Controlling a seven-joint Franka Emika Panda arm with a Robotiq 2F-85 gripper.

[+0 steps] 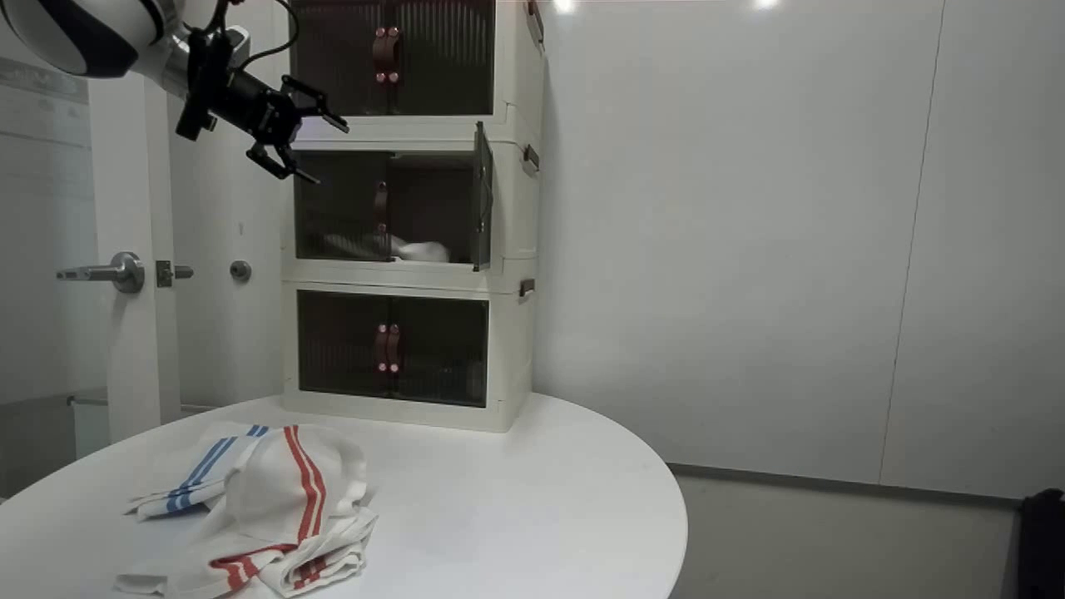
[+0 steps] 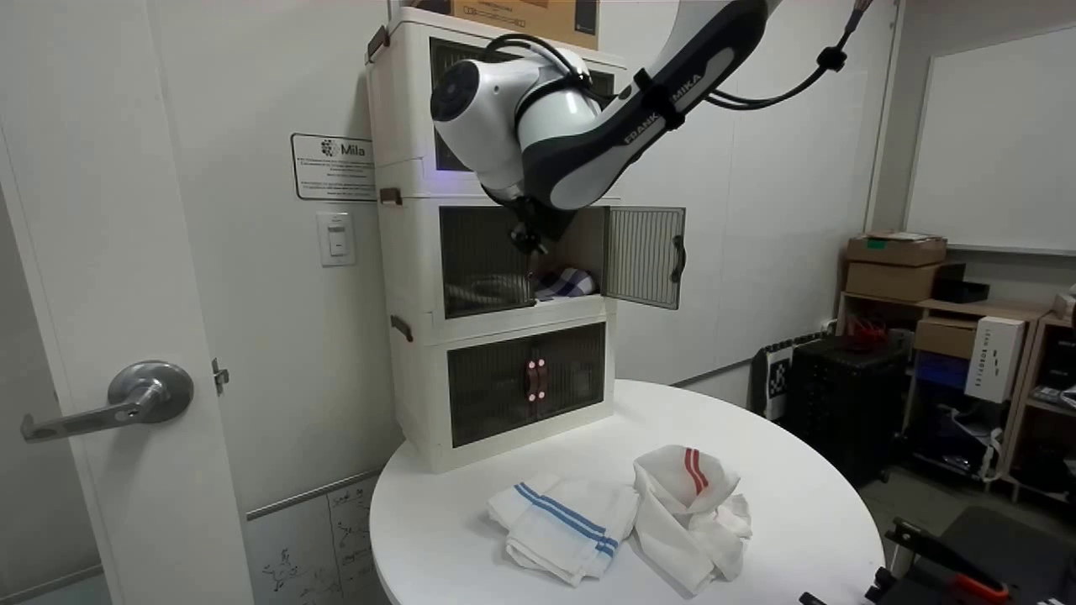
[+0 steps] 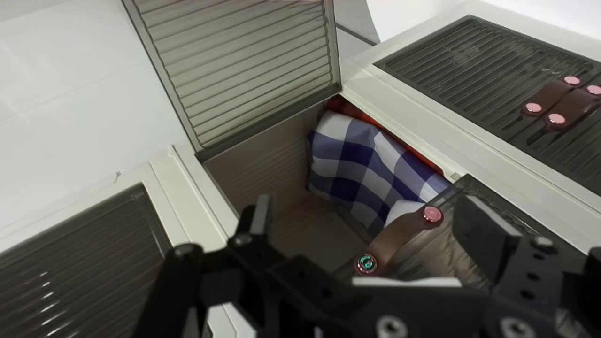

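My gripper is open and empty, high up in front of the middle cabinet's left side. In the wrist view its two fingers stand wide apart, with the closed door's brown leather handle seen between them. The middle cabinet's right door stands swung open; its left door is closed. Inside lies a blue-and-white checked cloth, with something white beside it. On the table rest a white towel with red stripes, crumpled, and a white towel with blue stripes, folded flat.
The upper cabinet and the lower cabinet are both closed. The round white table is bare on its right side in exterior view 1. A house door with a metal handle stands at the left.
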